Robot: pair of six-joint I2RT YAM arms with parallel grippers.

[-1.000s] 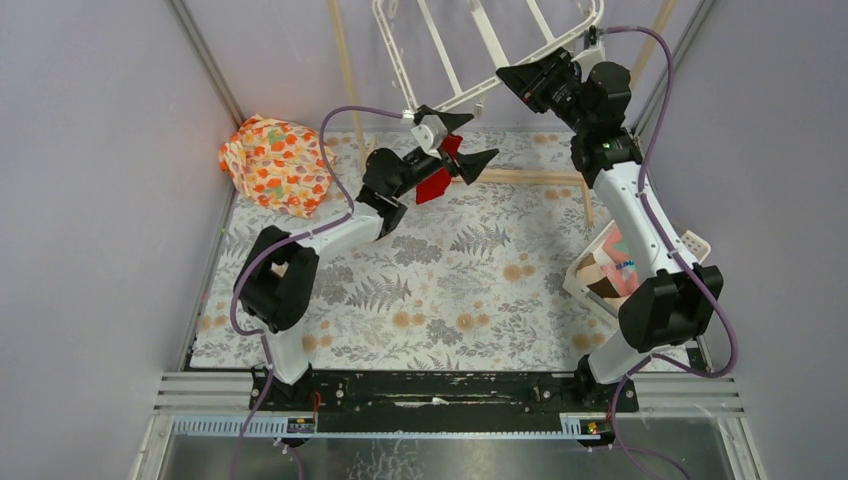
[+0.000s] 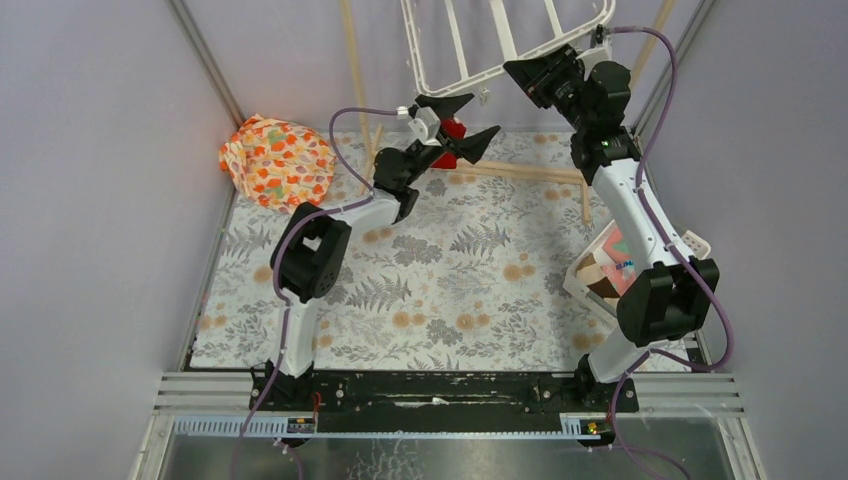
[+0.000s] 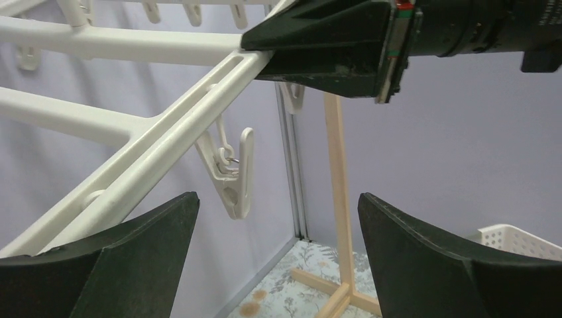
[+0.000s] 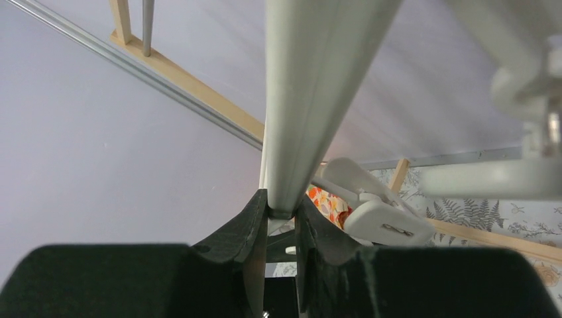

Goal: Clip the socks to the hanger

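Note:
The white hanger rack (image 2: 458, 50) hangs at the top of the top view. My right gripper (image 2: 530, 78) is shut on its front rail; the rail (image 4: 308, 99) runs between those fingertips in the right wrist view. My left gripper (image 2: 465, 120) is open just below the hanger's near corner, its fingers spread and empty in the left wrist view, where a white clip (image 3: 238, 175) hangs from the rail. A red sock (image 2: 450, 153) hangs behind my left gripper, mostly hidden in the top view.
An orange patterned cloth bag (image 2: 270, 160) lies at the back left. A white basket (image 2: 578, 280) with socks stands at the right, under my right arm. Wooden stand feet (image 2: 520, 172) lie at the back. The middle table is clear.
My left gripper has moved toward the back, covering more of the red sock. The hanger's left corner has shifted right. My right gripper has barely moved.

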